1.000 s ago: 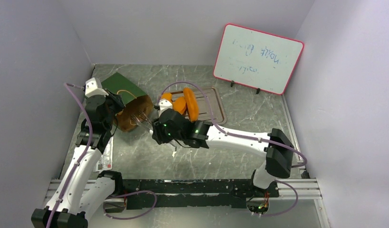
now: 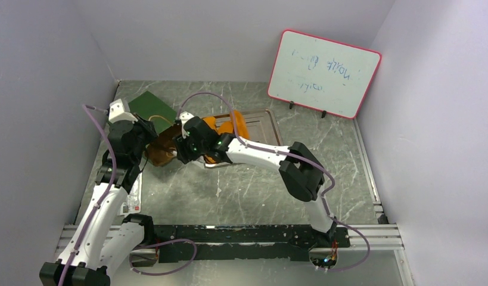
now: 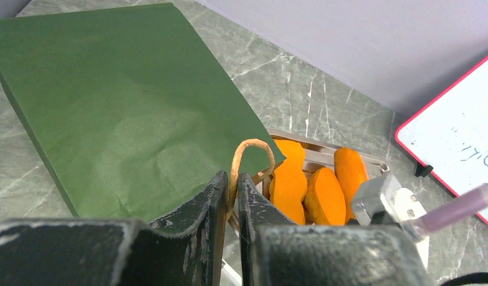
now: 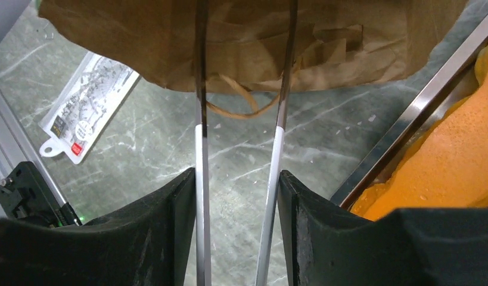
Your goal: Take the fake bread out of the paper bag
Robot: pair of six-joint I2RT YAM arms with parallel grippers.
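Observation:
The paper bag (image 2: 152,110), green outside and brown inside (image 4: 360,53), lies tilted at the left. My left gripper is shut on its tan handle (image 3: 253,145). My right gripper is part open, holding long tongs that reach into the bag's brown mouth, where the tongs' tips and whatever lies deeper are out of sight. In the left wrist view, orange fake bread (image 3: 325,196) lies in several pieces on a metal tray (image 3: 372,162), right of the bag.
A whiteboard (image 2: 322,71) stands at the back right. A white packaged item (image 4: 89,107) lies at the left. The right part of the marble table (image 2: 325,155) is clear.
The right arm has moved leftward and up in the top view, its gripper going further into the bag and now covering more of the tray. The left arm holds still.

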